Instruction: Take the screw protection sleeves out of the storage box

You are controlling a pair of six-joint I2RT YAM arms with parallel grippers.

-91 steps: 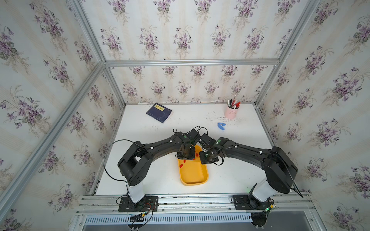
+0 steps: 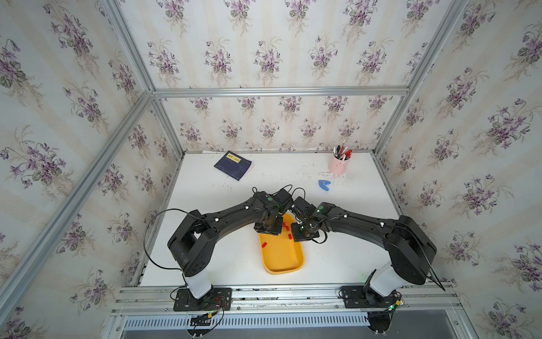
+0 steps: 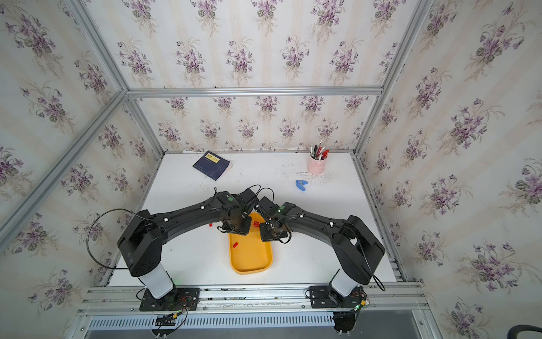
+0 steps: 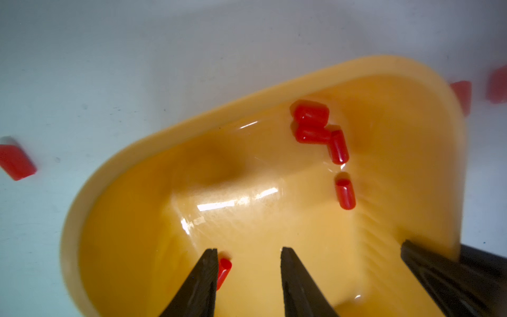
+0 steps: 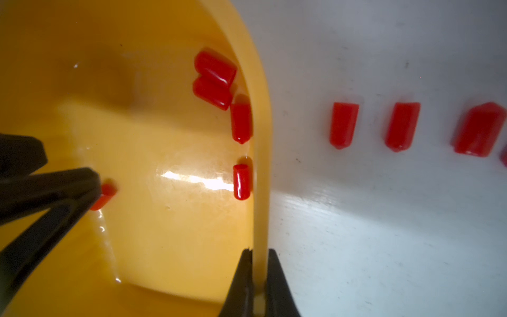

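The storage box [image 2: 282,265] is a yellow tray with rounded corners. In the left wrist view, two red sleeves [image 4: 312,115] lie side by side, a third [image 4: 338,148] touches them, and another [image 4: 344,194] rests a little apart. A further sleeve [image 4: 224,270] shows just beside one fingertip of my left gripper, which hangs over the box, fingers apart, nothing visibly held between them. My right gripper is shut on the box's rim [image 5: 261,158], one finger on either side of the wall.
Outside the box, several red sleeves [image 5: 343,125] lie on the white table; another [image 4: 15,161] lies on the opposite side. A dark blue booklet [image 2: 232,165], blue clip-like object [image 2: 324,184] and pink pen cup [image 2: 338,165] stand far back. Both arms' wrists are close together.
Inside the box, one of the two sleeves seen near the left wall a second ago no longer shows there, and one more now shows near the right wall. The box and left gripper have shifted slightly; the right arm stays put.
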